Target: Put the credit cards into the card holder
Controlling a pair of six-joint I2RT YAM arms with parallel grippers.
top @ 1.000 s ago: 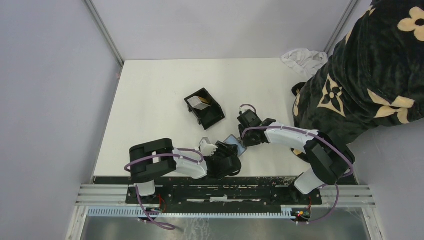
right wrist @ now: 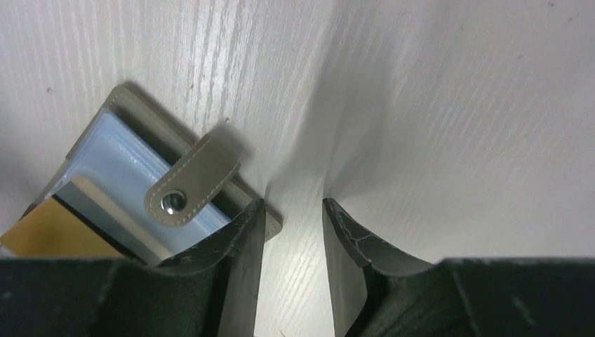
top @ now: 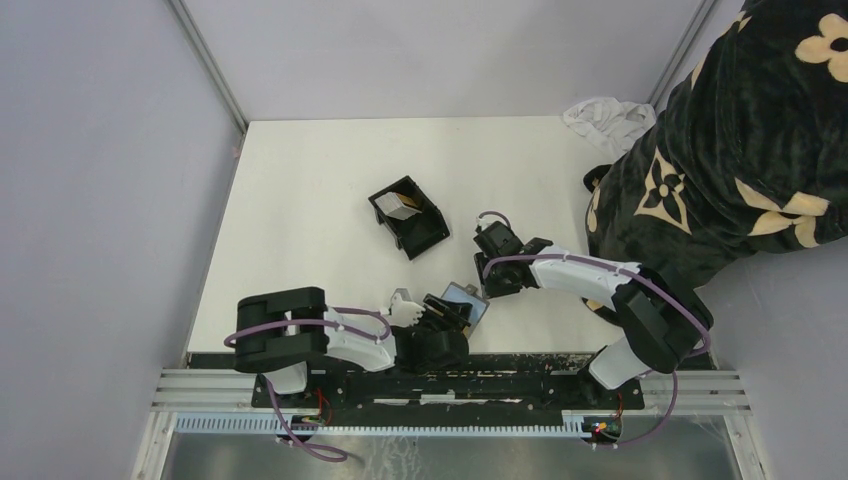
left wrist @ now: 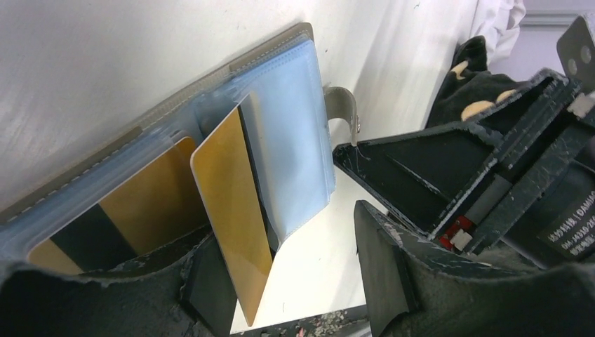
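The card holder [left wrist: 277,105] lies open on the table, a grey-edged booklet with clear bluish sleeves, its strap [right wrist: 193,184] with a metal snap sticking out at one side. A gold card [left wrist: 228,203] stands tilted up at a sleeve, its lower part beside the left gripper's finger. Another gold card with a dark stripe [left wrist: 151,200] rests flat in a clear sleeve. My left gripper is open over the holder. My right gripper is partly open, nothing between its fingers, just beside the holder's corner near the strap.
A black box [top: 425,235] with cards [top: 397,205] leaning in it stands farther back on the table. A dark patterned cushion [top: 700,190] and a white cloth [top: 608,122] take up the right side. The table's left and back are bare.
The left arm has shifted left and a little toward the front edge, and the holder has moved slightly the same way. The right gripper has moved slightly; the black box has stayed put.
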